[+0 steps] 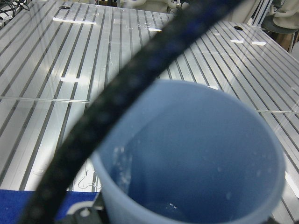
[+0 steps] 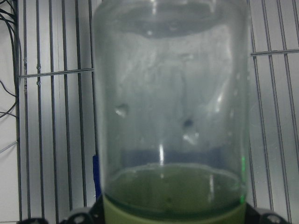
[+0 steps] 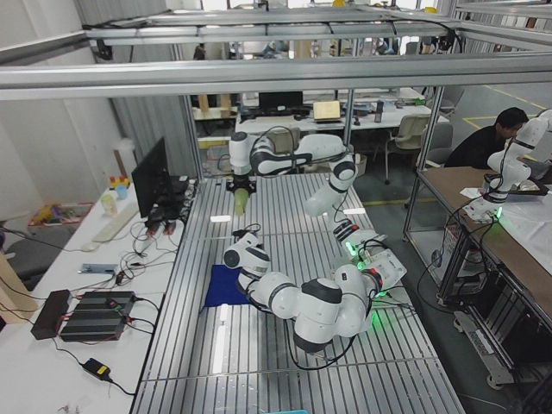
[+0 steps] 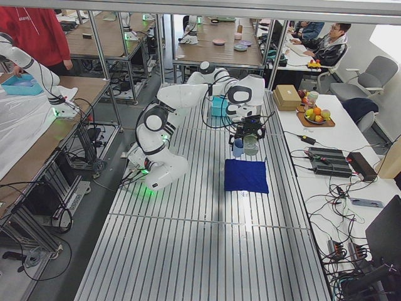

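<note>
A light-blue cup (image 4: 238, 148) (image 1: 191, 154) is held in my left gripper (image 4: 237, 141), which is mostly hidden in both scene views; its rim fills much of the left wrist view. My right gripper (image 3: 241, 185) is shut on a clear container with green liquid (image 3: 241, 202) (image 4: 250, 145) (image 2: 173, 191), held tipped on its side above the table at the far side in the camera left view. A blue cloth (image 3: 226, 285) (image 4: 245, 179) lies flat on the slatted table (image 4: 182, 251).
A cyan bin (image 4: 219, 106) stands at the table's end. A side desk (image 3: 60, 371) carries electronics, cables and a monitor. The slatted table is largely clear around the cloth. A dark, blurred cable crosses the left wrist view.
</note>
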